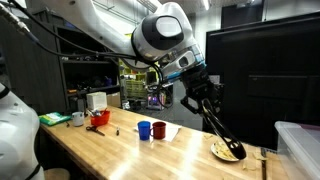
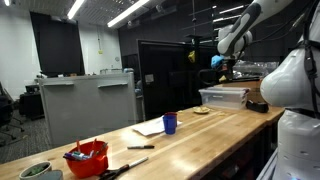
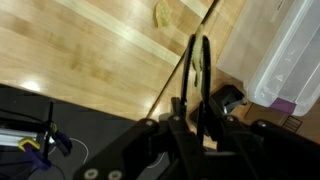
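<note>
My gripper [image 1: 204,98] is shut on a long dark utensil [image 1: 222,126], perhaps tongs, which slants down to the right in exterior view 1. In the wrist view the gripper is at lower centre. From it the dark utensil [image 3: 206,75] reaches up the frame, with something yellowish showing between its two long sides. A plate of yellow pieces [image 1: 229,149] sits on the wooden table, behind and near the utensil's lower end in exterior view 1. Whether the two touch I cannot tell.
Blue [image 1: 144,130] and red [image 1: 159,130] cups stand mid-table. A red basket [image 2: 87,160] and black-handled tools [image 2: 124,168] lie at the far end. A clear plastic bin [image 3: 287,55] stands beside a black object [image 3: 227,99]. The table's front middle is clear.
</note>
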